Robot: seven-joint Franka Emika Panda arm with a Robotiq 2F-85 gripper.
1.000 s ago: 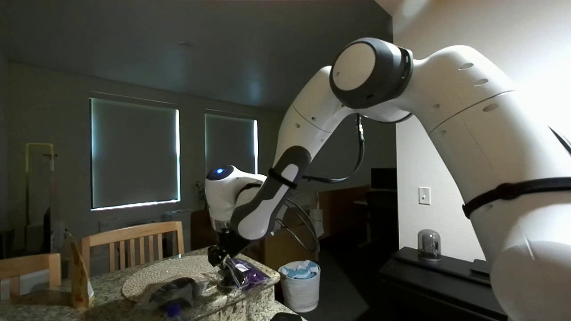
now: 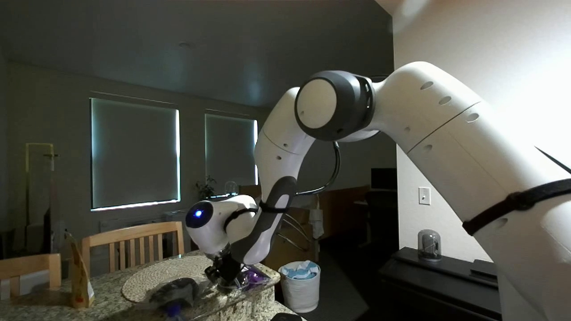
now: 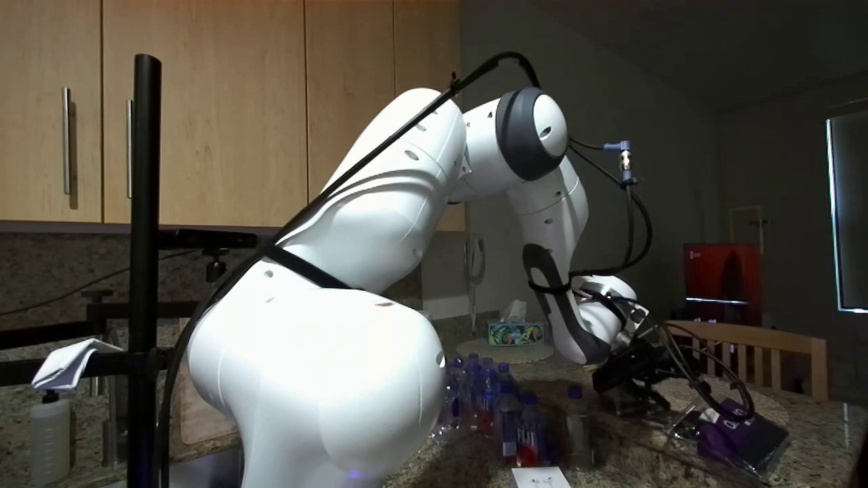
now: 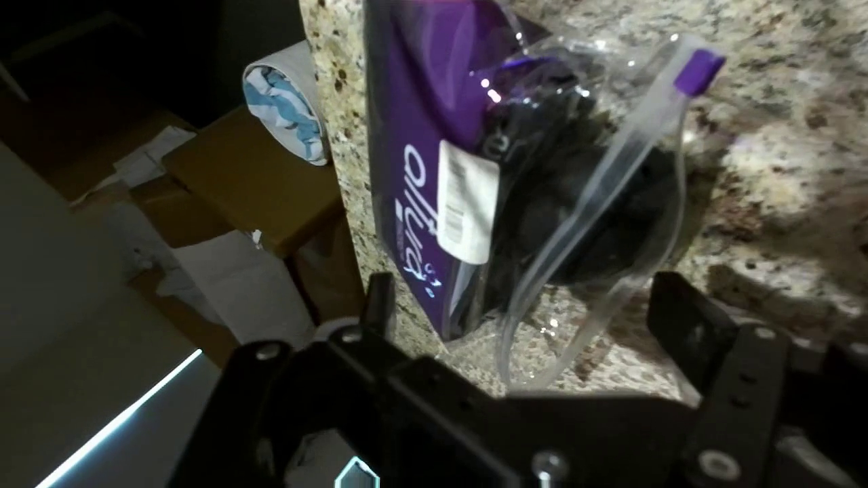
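In the wrist view a clear zip bag [image 4: 586, 195] with a purple slider [image 4: 698, 72] lies on the speckled stone counter. Inside it are a purple package [image 4: 423, 122] with a white label and something black. My gripper is open, its two dark fingers wide apart, and the bag's zip edge reaches into the space between them without being gripped. Exterior view 1 shows the gripper [image 2: 223, 275] low over the counter beside the purple bag [image 2: 252, 277]. From the other side, the purple package [image 3: 736, 439] stands out near the counter's edge, partly behind cables.
Another clear bag with dark contents [image 2: 174, 293] lies on the counter near a round woven mat [image 2: 144, 281]. Several bottles [image 3: 488, 398] are clustered on the counter. Past the counter edge, a white bin [image 2: 300, 291] stands on the floor.
The arm has moved left and lower in exterior view 1, and the hand has tilted. The gripper sits closer to the counter, while the purple bag stays in about the same place.
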